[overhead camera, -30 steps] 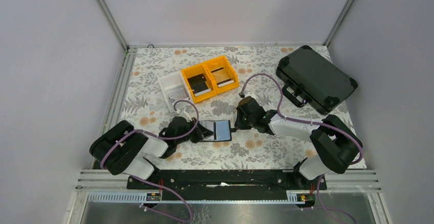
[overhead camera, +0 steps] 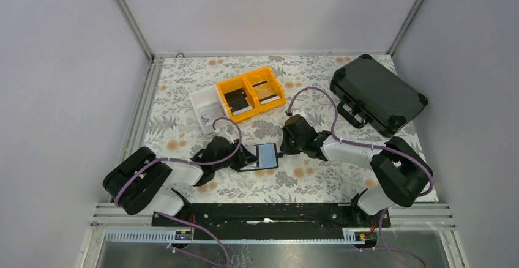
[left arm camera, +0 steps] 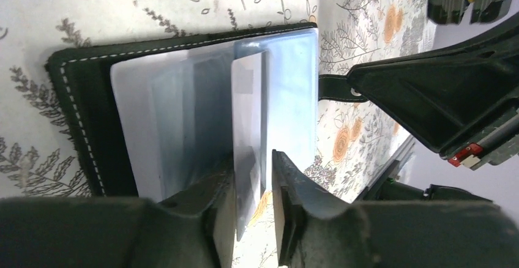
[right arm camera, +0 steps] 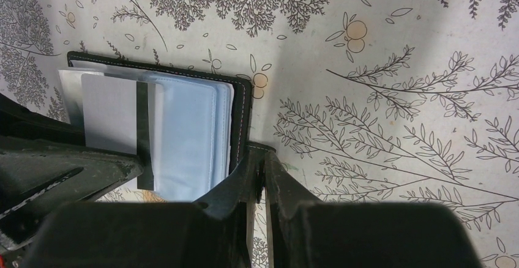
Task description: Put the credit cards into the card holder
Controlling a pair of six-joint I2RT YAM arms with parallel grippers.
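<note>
An open black card holder [left arm camera: 79, 115] with clear bluish sleeves [right arm camera: 191, 133] lies flat on the patterned cloth. In the left wrist view, a white card [left arm camera: 246, 115] with a dark stripe stands over the sleeves, one end down between the fingers of my left gripper. Those fingers are partly open, with a gap visible beside the card. How deep the card sits in a sleeve cannot be told. My right gripper is shut on the short black strap [left arm camera: 335, 88] at the holder's right edge.
Behind the holder stand a yellow two-compartment bin [overhead camera: 251, 92] with dark and pale items and a white tray [overhead camera: 207, 110]. A dark green case [overhead camera: 379, 93] occupies the back right. Cloth in front of the right arm is free.
My left gripper has shifted slightly to the right over the holder. The holder sits a touch further right. My right arm looks nearly unmoved.
</note>
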